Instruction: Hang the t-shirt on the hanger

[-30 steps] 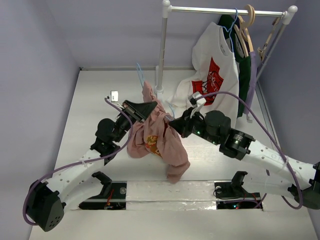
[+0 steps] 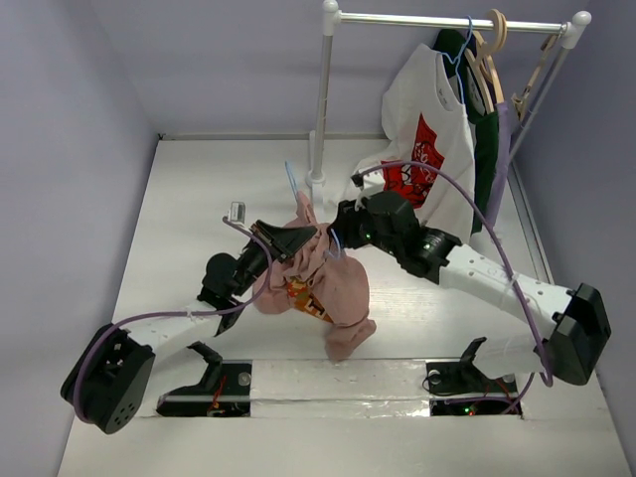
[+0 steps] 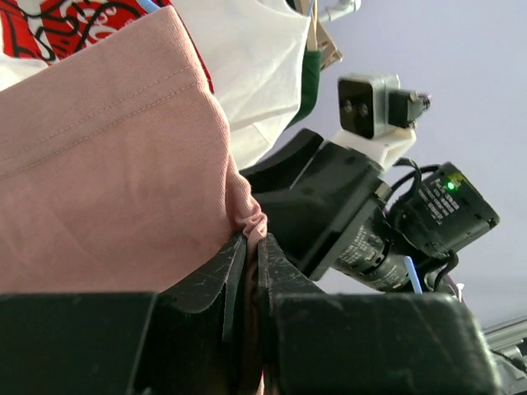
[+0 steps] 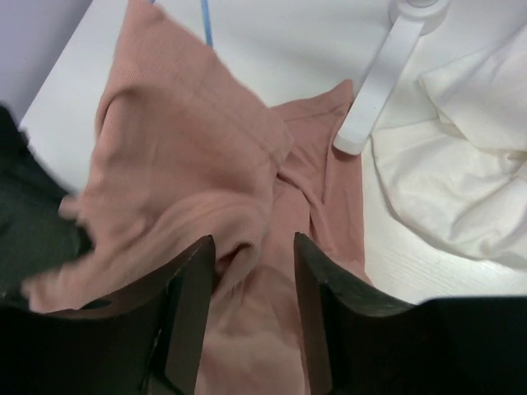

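Observation:
The pink t-shirt [image 2: 348,288] hangs bunched and folded between both arms, part of its orange print showing in the top view. My left gripper is shut on a gathered edge of pink fabric. The blue hanger shows only in pieces: one end [image 2: 291,179] sticks up beyond the shirt, and another blue piece [image 2: 336,241] lies near my right gripper. Cloth hides the rest of it. In the right wrist view, my right gripper has its fingers apart, with pink fabric [image 4: 239,222] behind and below the gap; I cannot tell whether any lies between them.
A clothes rack [image 2: 447,20] stands at the back right. On it hang a white shirt with a red print [image 2: 437,129], a dark green garment [image 2: 486,159] and wooden hangers [image 2: 494,35]. Its white foot [image 4: 379,90] is close behind the t-shirt. The white table at left is clear.
My right gripper has shifted slightly up and left in the top view, its fingers now apart. The left arm has moved a little right. The hanger's upper end now leans right of where it was.

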